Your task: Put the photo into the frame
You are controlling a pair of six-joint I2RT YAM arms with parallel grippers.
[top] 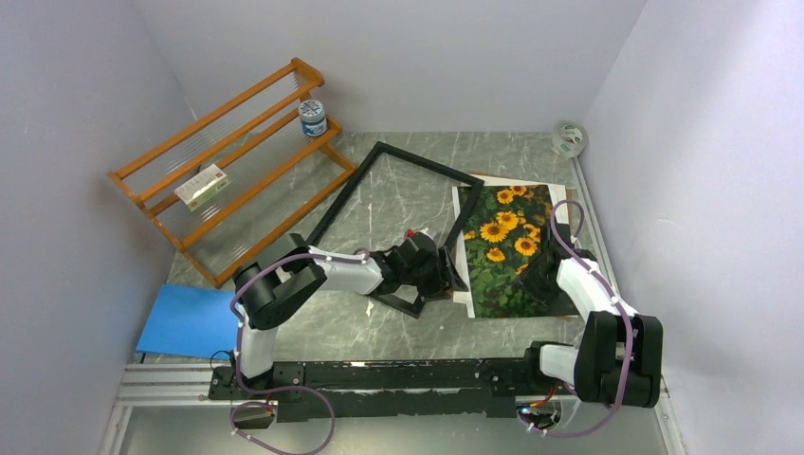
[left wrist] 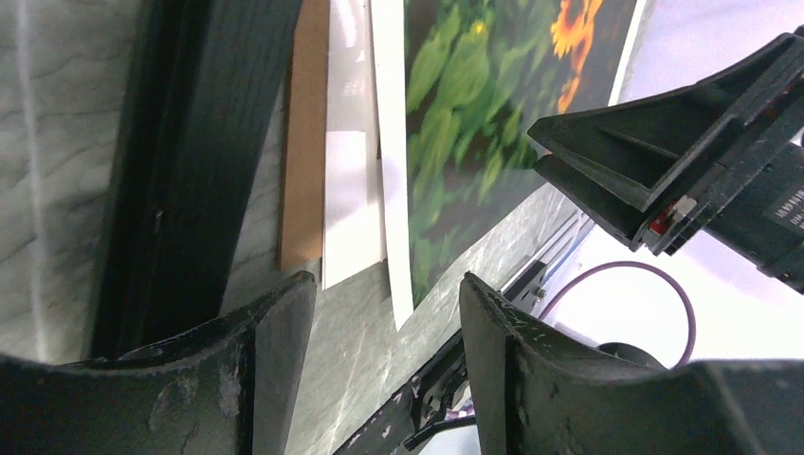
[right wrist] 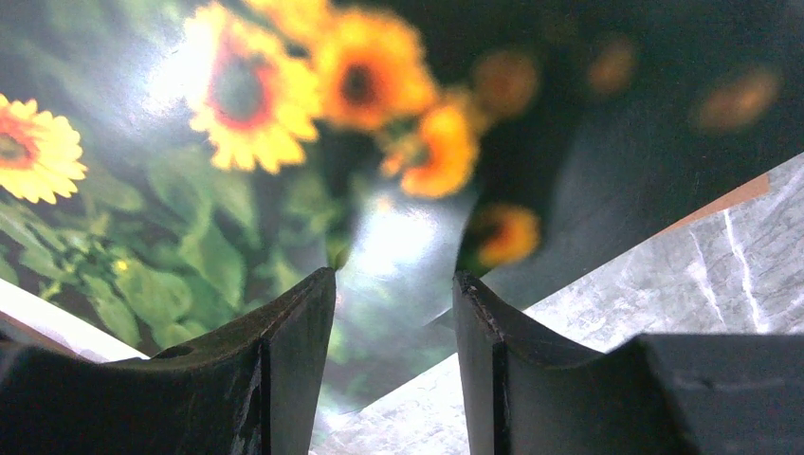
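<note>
The sunflower photo (top: 502, 275) lies on the right of the table, over white sheets (left wrist: 346, 209) and a brown board (left wrist: 303, 190). Left of it lies the black frame (top: 427, 161), partly hidden by my left arm. My left gripper (top: 450, 280) is open, low at the gap between frame and photo; its fingers straddle the sheets' edges in the left wrist view (left wrist: 387, 289). My right gripper (top: 531, 284) is over the photo's right part, fingers apart, low on the glossy surface (right wrist: 395, 280), with nothing visible between them.
A wooden rack (top: 256, 194) with a box and tub stands back left. A blue board (top: 185, 318) lies front left. A tape roll (top: 569, 130) sits back right. Walls close in on the sides and back.
</note>
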